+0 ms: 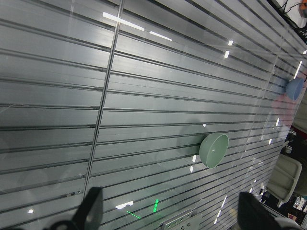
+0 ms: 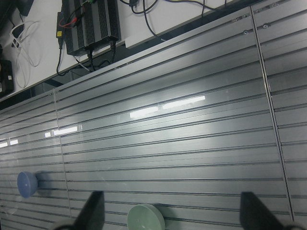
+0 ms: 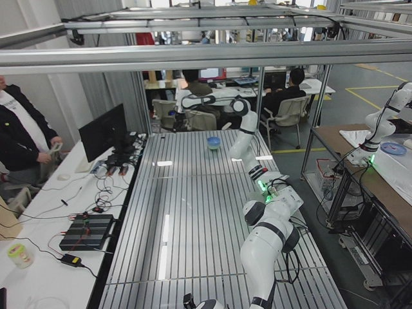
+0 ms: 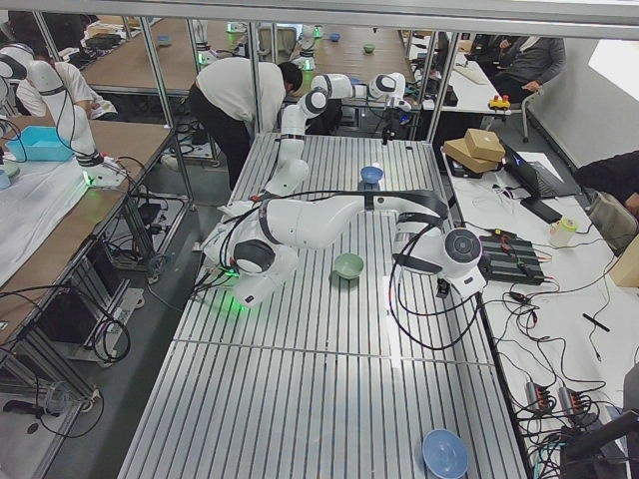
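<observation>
A blue bowl [image 3: 213,143] sits at the far end of the slatted metal table, seemingly resting in something pale green or cream, hard to tell; blue bowls also show in the camera right view [image 4: 444,454]. A green bowl [image 4: 348,265] stands mid-table. Both wrist views show a green bowl [image 1: 214,149] and a blue bowl [image 2: 27,183] apart on the slats. My left gripper and right gripper are above the table, fingers wide open at the lower frame edges, nothing between them.
A white side desk [image 3: 45,270] with monitor, cables and black boxes runs along the table. A neighbouring bench [image 3: 396,187] with another arm stands on the other side. Much of the slatted surface is clear; people sit beyond.
</observation>
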